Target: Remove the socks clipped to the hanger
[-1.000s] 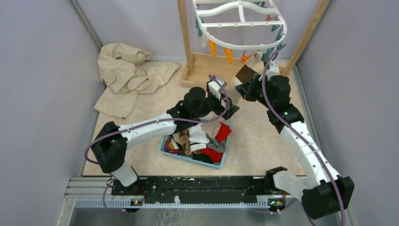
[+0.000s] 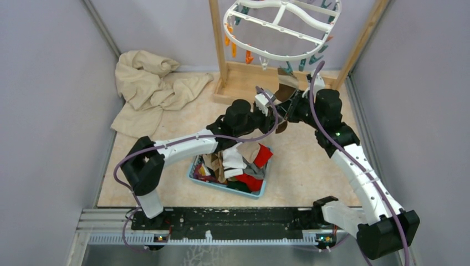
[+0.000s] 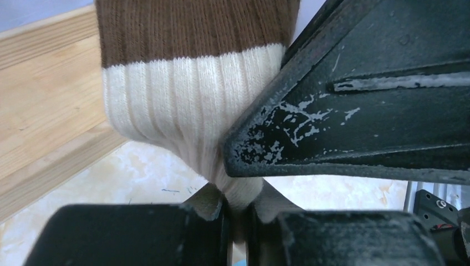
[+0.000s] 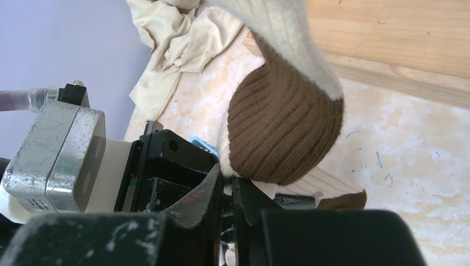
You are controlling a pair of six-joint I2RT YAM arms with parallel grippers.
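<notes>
A brown and cream ribbed sock [image 2: 286, 86] hangs below the white hanger [image 2: 271, 54], its top close under a teal clip [image 2: 289, 68]. My left gripper is shut on the sock's cream part, bunching it into a narrow fold, with more sock below. In the right wrist view, the sock's brown part [image 4: 285, 124] bulges just above my right gripper. The right fingers stand close together against the sock; whether they grip cloth is unclear. One right finger [image 3: 343, 105] crosses in front of the sock in the left wrist view.
Below the left arm, a light blue basket [image 2: 223, 188] holds several socks. A beige cloth [image 2: 144, 88] lies crumpled at the back left. The hanger's wooden base [image 2: 249, 77] stands behind the grippers. Floor to the right of the basket is clear.
My left gripper has moved right and up to the sock and shut on it. The hanger has turned, with its orange clips shifting left. The right arm is nearly still.
</notes>
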